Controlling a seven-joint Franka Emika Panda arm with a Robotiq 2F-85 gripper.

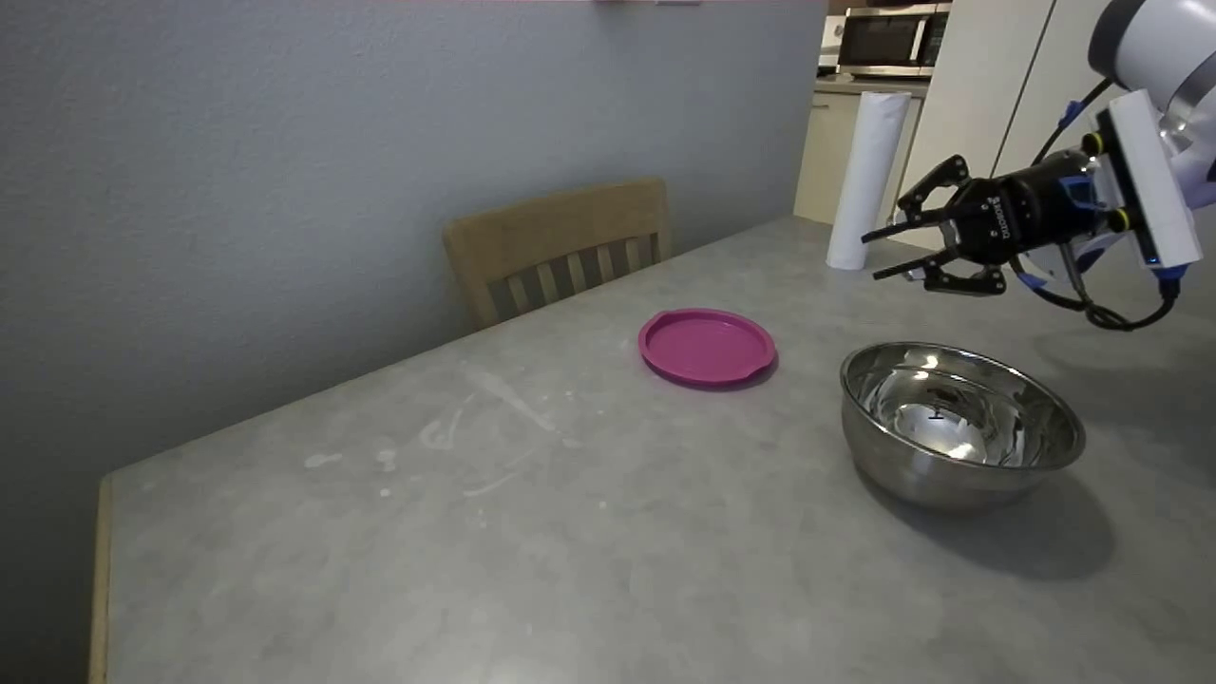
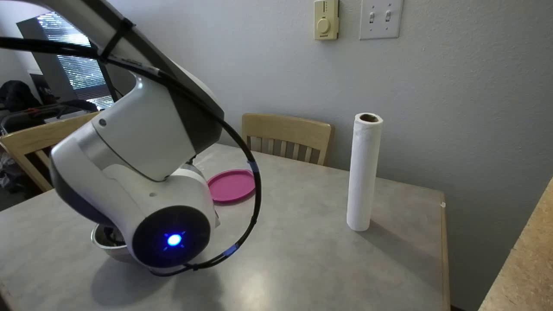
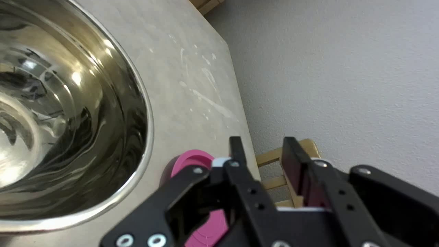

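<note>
A shiny steel bowl [image 1: 946, 484] stands on the right part of the table, its inside looking empty. In the wrist view the bowl [image 3: 131, 123] fills the left side. My gripper [image 1: 873, 256] hangs in the air above and behind the bowl, its fingers pointing left. They are parted, with nothing between them, and clear of the bowl. A round pink dish [image 1: 707, 346] lies flat, left of the bowl. In the wrist view my gripper partly covers the pink dish [image 3: 197, 156]. The arm hides most of the bowl [image 2: 115, 251] in exterior view 2.
A tall white paper roll [image 2: 363, 171] stands upright toward the far side of the table. A wooden chair [image 1: 564, 245] is against the table's edge by the wall. The left half of the tabletop [image 1: 456, 547] is bare apart from pale marks.
</note>
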